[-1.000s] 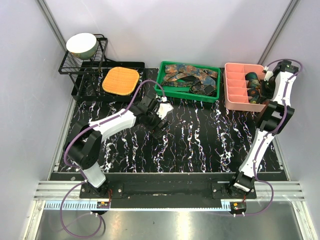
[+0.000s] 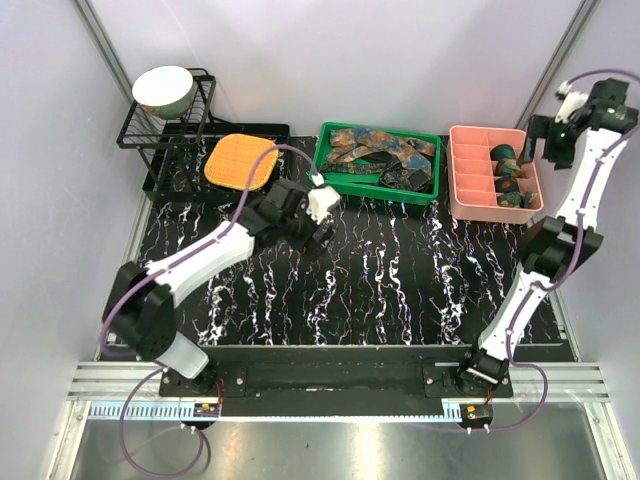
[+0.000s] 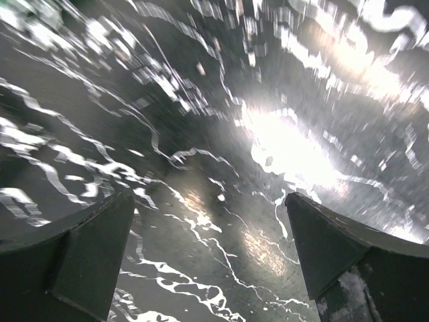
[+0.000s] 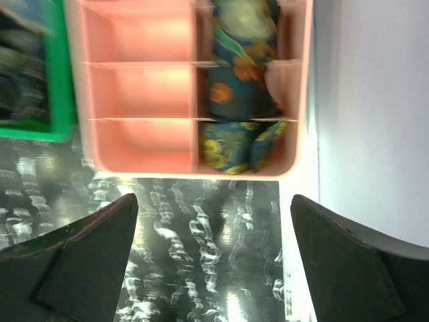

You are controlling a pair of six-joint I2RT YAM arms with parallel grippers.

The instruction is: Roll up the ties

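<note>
In the right column of the pink divided box (image 2: 468, 210), rolled ties fill several compartments. A dark tie with orange flowers (image 4: 231, 94) is in one, and a blue and yellow tie (image 4: 228, 144) sits in the compartment nearest the front. Above and to the right of that box, my right gripper (image 2: 543, 138) stands open, nothing between its fingers. Unrolled ties (image 2: 375, 150) lie loosely in the green tray (image 2: 365, 190). Over the bare black tabletop, left of centre, my left gripper (image 2: 313, 238) is open and empty.
A black rack (image 2: 185, 150) with a bowl (image 2: 165, 88) and an orange mat (image 2: 240, 161) stands at the back left. The right wall (image 2: 612, 300) is close beside the right arm. Free tabletop (image 2: 390, 275) spreads across the middle.
My right gripper, at the pink divided box a second ago, has lifted away up and right. The blue and yellow tie stays in its compartment. The left arm has shifted slightly.
</note>
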